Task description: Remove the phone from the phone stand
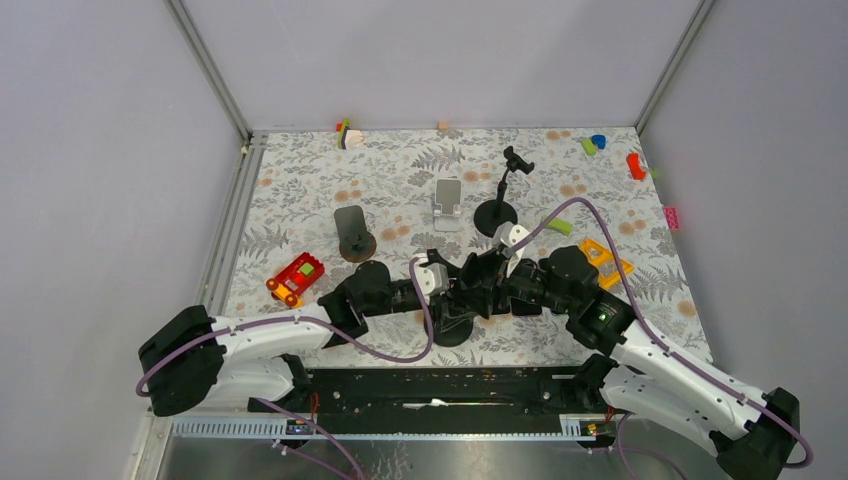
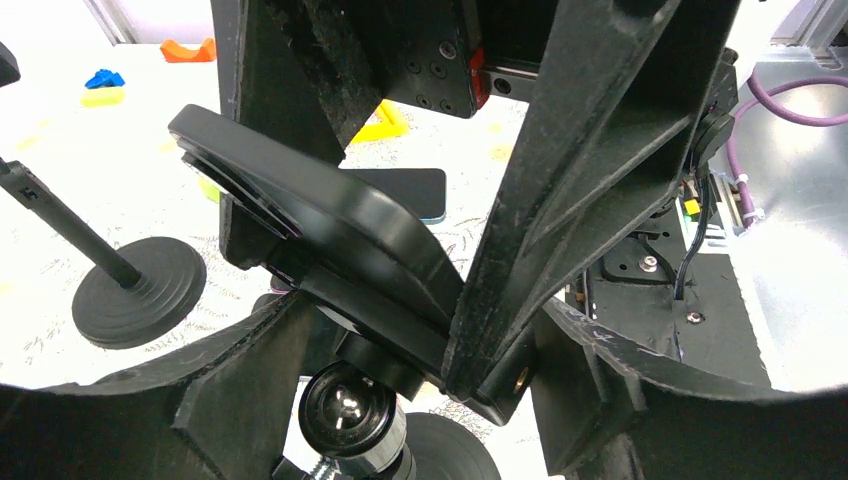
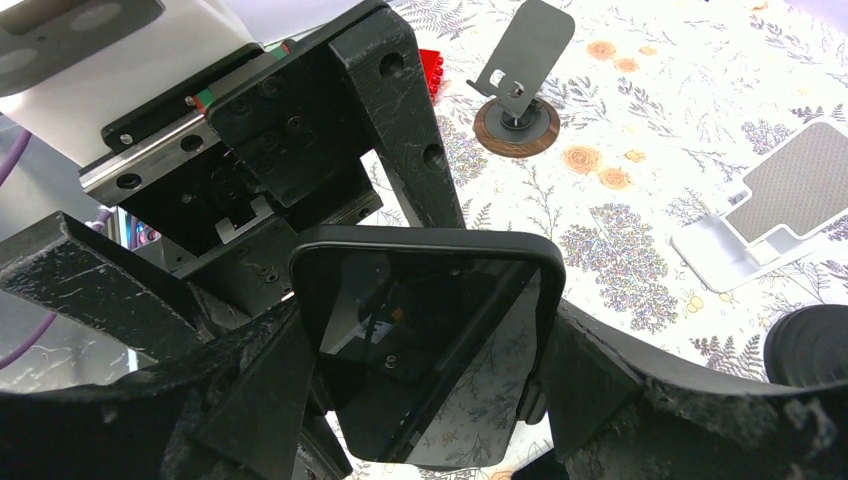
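A black phone (image 3: 430, 345) with a glossy screen stands upright between the pads of my right gripper in the right wrist view. The pads lie close against its side edges; their grip is unclear. The left wrist view shows the phone (image 2: 330, 205) tilted, partly covered by the right gripper's black fingers. Below it is the stand's clamp (image 2: 375, 360) on a round base (image 2: 450, 450). My left gripper has its pads on both sides of the clamp; firm contact cannot be made out. From above, both grippers overlap and hide the phone.
A second phone (image 2: 400, 190) lies flat on the table. Other stands include a tall black one (image 1: 495, 215), a white one (image 1: 447, 205) and a dark one on a wooden base (image 1: 355, 235). A red toy (image 1: 300, 272) lies left; the back middle is mostly clear.
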